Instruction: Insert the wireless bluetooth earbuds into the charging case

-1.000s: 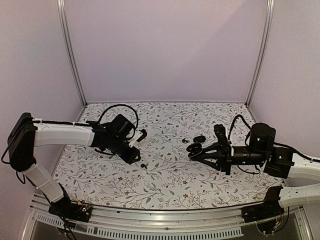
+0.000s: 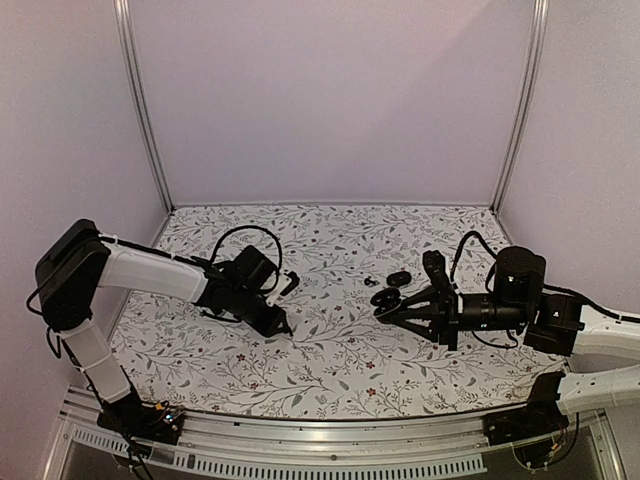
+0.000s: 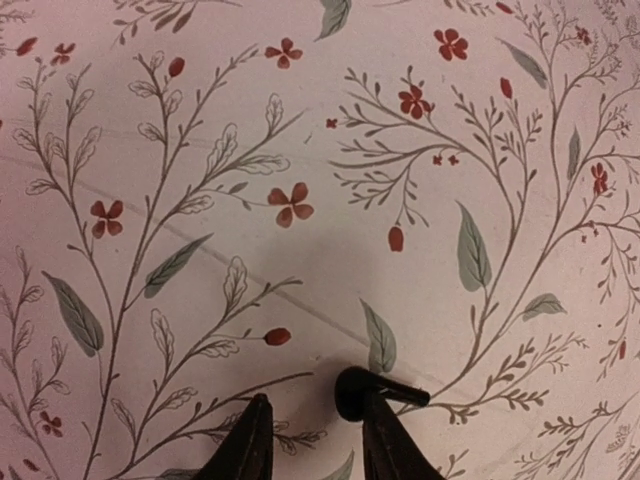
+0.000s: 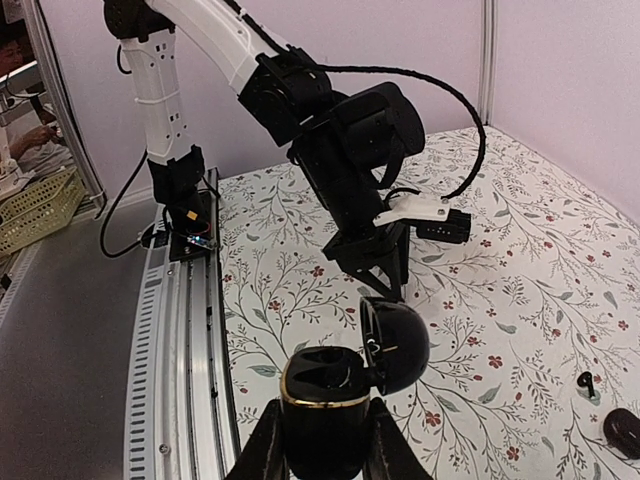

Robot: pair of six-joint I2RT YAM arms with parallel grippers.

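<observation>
A black earbud [image 3: 350, 394] lies on the patterned mat, its stem pointing right in the left wrist view. My left gripper is part open above the mat with nothing held; its right finger [image 3: 384, 440] overlaps the earbud in view, and I cannot tell whether they touch. In the top view that gripper [image 2: 285, 331] covers most of the earbud. The black charging case [image 4: 325, 378] stands in my right gripper, which is shut on it, its lid [image 4: 405, 345] raised. A second black earbud [image 4: 587, 382] rests on the mat.
A dark round object [image 2: 399, 279] lies on the mat behind the case, close to the second earbud. Between the two arms the front part of the mat [image 2: 335, 350] is clear. A metal rail [image 2: 330, 463] runs along the front edge.
My left gripper has moved right and down onto the near earbud, which lay in the open to its right a second ago. The right arm with the case has hardly moved.
</observation>
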